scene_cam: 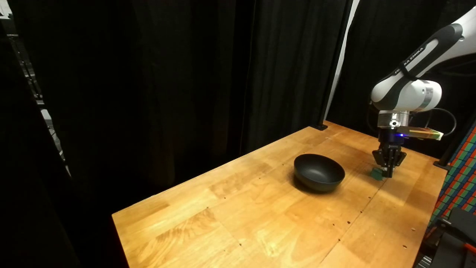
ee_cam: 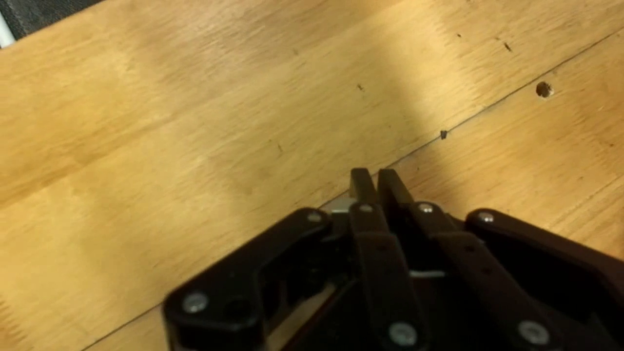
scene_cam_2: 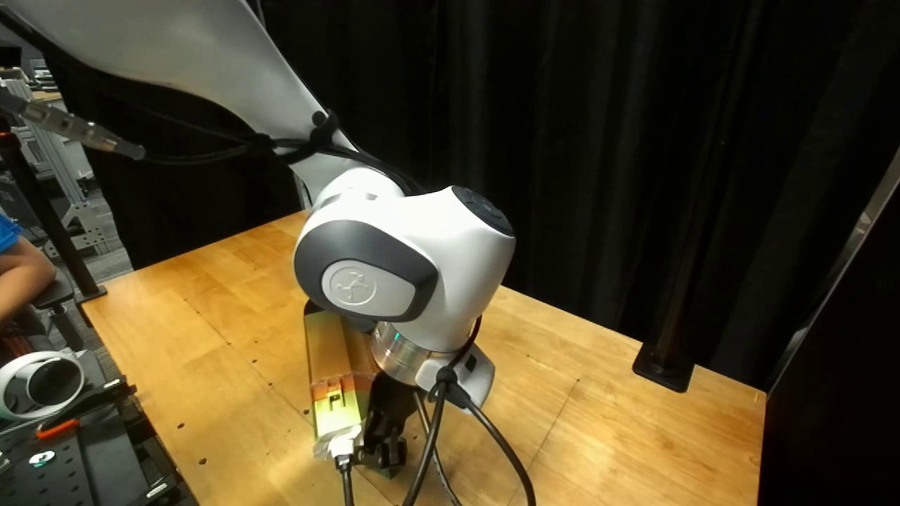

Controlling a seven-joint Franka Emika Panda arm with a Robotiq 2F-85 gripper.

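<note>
A small green block (scene_cam: 377, 173) lies on the table in exterior view 1, partly covered by my gripper (scene_cam: 389, 175). The gripper points straight down just to the block's right in that view; whether they touch cannot be told. In the wrist view my gripper has its fingertips close together, a slim gap between them and nothing visible in it. A pale patch shows behind the left finger (ee_cam: 363, 186), too little to identify. The black bowl (scene_cam: 319, 172) stands upright and empty, left of the block.
The wooden table (scene_cam: 250, 210) is bare over its left and front parts. A black post base (scene_cam: 319, 127) stands at the back edge, and dark curtains hang behind. Cables (scene_cam_2: 434, 422) hang beside the wrist in exterior view 2.
</note>
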